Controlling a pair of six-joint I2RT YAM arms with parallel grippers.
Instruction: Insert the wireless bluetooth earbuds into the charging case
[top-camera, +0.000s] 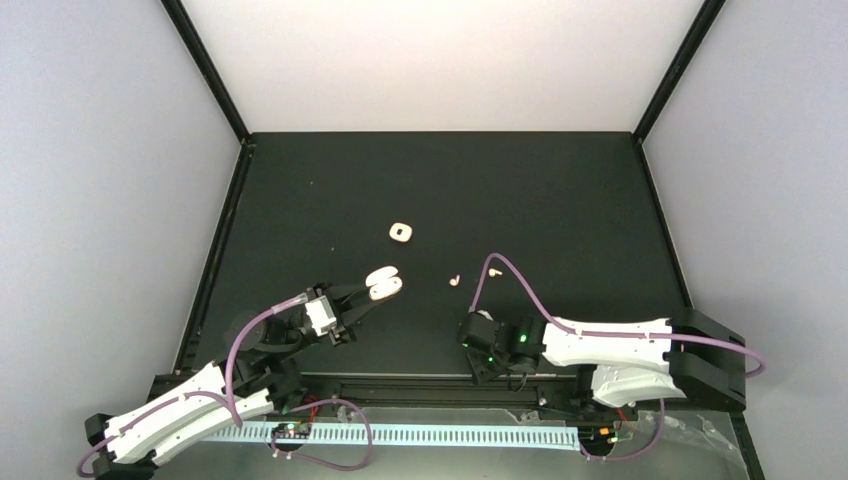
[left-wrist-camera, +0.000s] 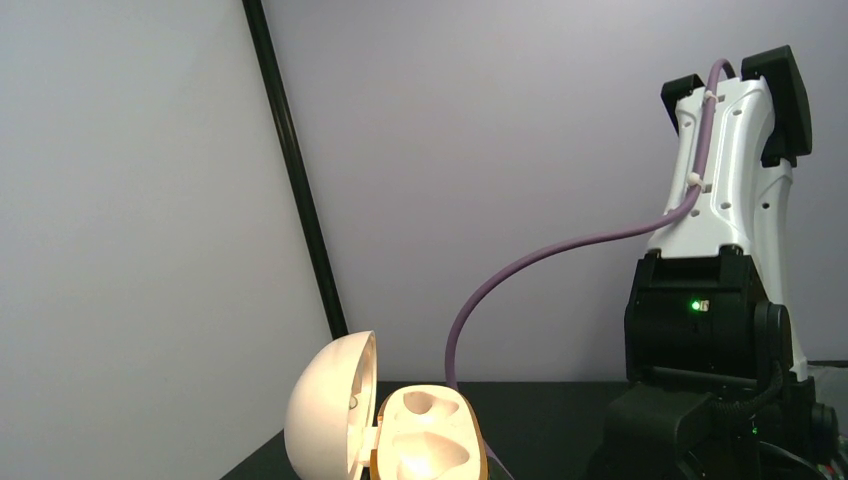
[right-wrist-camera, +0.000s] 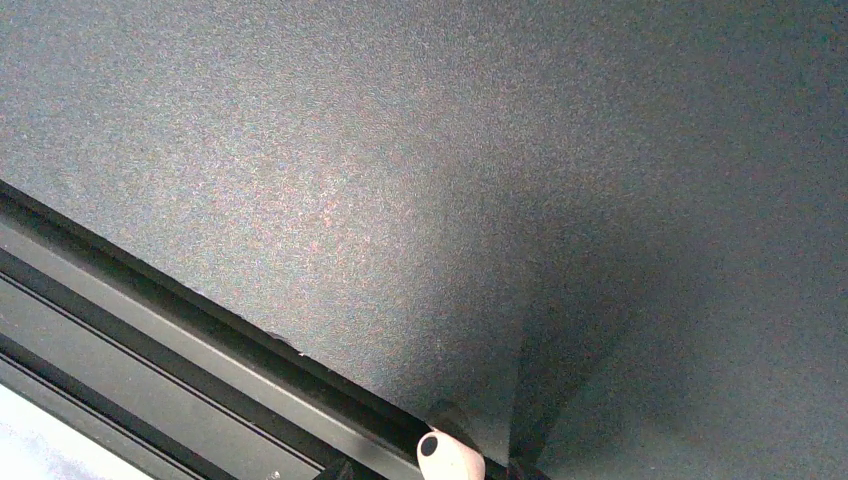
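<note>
My left gripper (top-camera: 372, 295) is shut on the open charging case (top-camera: 385, 288); in the left wrist view the case shows its raised lid (left-wrist-camera: 322, 400) and empty hollows (left-wrist-camera: 425, 440). Two small white earbuds (top-camera: 454, 281) (top-camera: 494, 272) lie on the black mat right of the case. My right gripper is folded low over the front edge, its fingers hidden in the top view; in the right wrist view a pale piece (right-wrist-camera: 450, 458) shows at the bottom edge, and I cannot tell what it is or how the fingers stand.
A white square piece (top-camera: 400, 232) lies behind the case. The back of the black mat (top-camera: 450, 180) is clear. Walls stand on three sides, and a frame rail (right-wrist-camera: 170, 330) runs along an edge in the right wrist view.
</note>
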